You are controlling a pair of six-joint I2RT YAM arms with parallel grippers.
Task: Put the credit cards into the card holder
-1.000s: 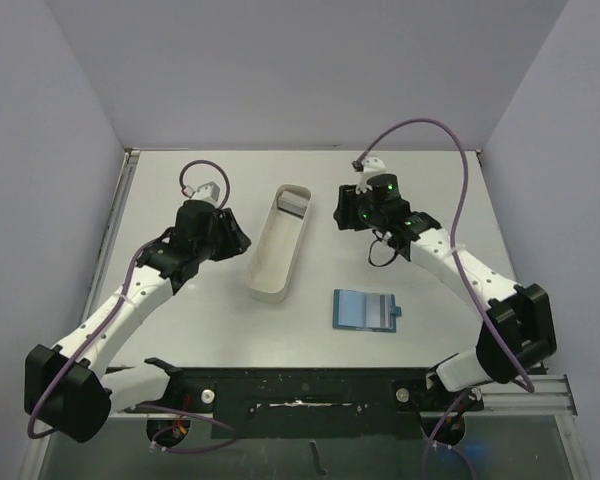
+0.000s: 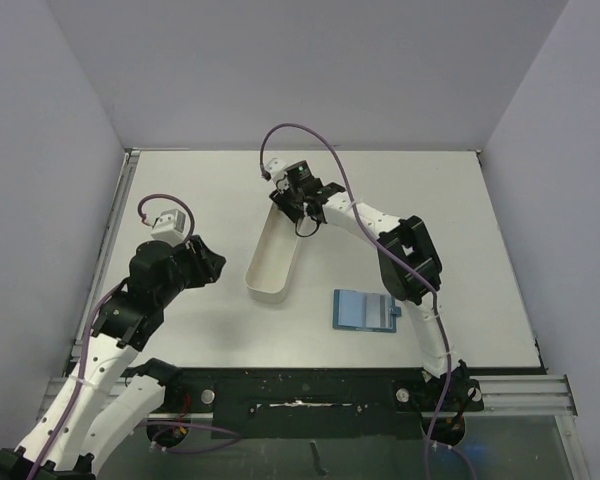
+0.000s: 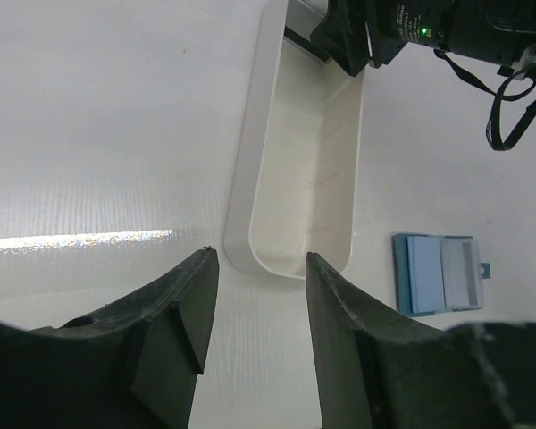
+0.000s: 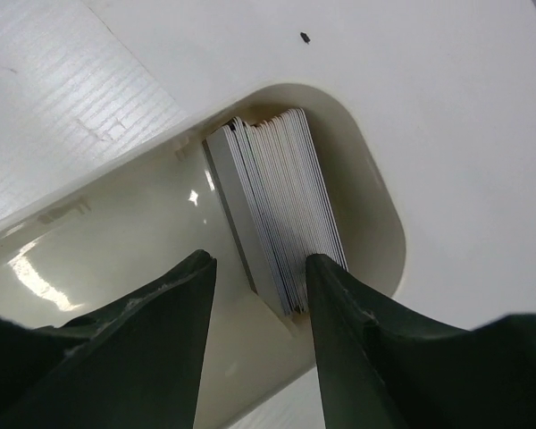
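Note:
A stack of white cards (image 4: pixel 277 197) leans on edge at the far end of a long cream tray (image 2: pixel 273 255). Over that end hangs my right gripper, open; in the right wrist view the cards show beyond and between its fingertips, with nothing gripped. The blue card holder (image 2: pixel 366 310) lies flat, open, right of the tray's near end; it also shows at the right of the left wrist view, its pale inner panel (image 3: pixel 425 274) facing up. To the left of the tray my left gripper stands open and empty above the table.
The white table (image 2: pixel 450 260) is bare to the right of the card holder and behind it. A dark front rail (image 2: pixel 300 392) runs along the near edge. The tray's raised walls (image 4: pixel 375 206) surround the cards.
My right gripper has moved left from open table to above the tray's far end, now hiding the cards in the top view. The left gripper has shifted left, away from the tray.

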